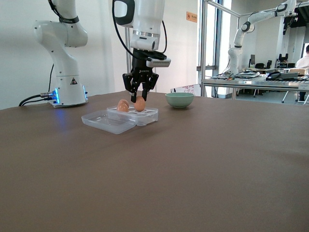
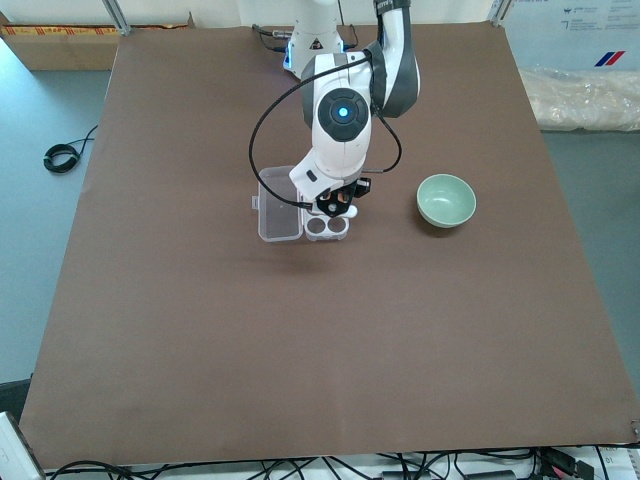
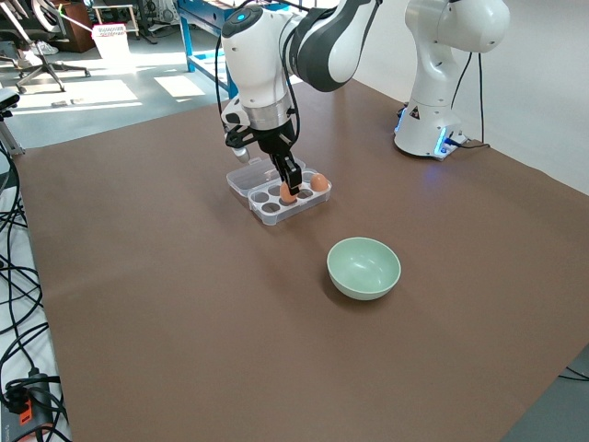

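My black gripper (image 1: 139, 95) reaches down over a clear plastic egg carton (image 3: 271, 207), whose lid (image 1: 104, 123) lies open beside it. One brown egg (image 1: 140, 105) sits directly at the fingertips; whether the fingers press on it is unclear. Another egg (image 1: 123, 106) sits to its left in the top view, and in the right view an egg (image 3: 319, 182) sits in the carton beside the gripper. From the left view the wrist hides most of the carton's wells. A pale green bowl (image 2: 446, 200) stands empty on the brown table, apart from the carton.
The brown table (image 2: 320, 350) is clear across its front and middle. The white robot base (image 3: 423, 124) and its cables stand at the back. Cables and equipment run along the table's outer edge.
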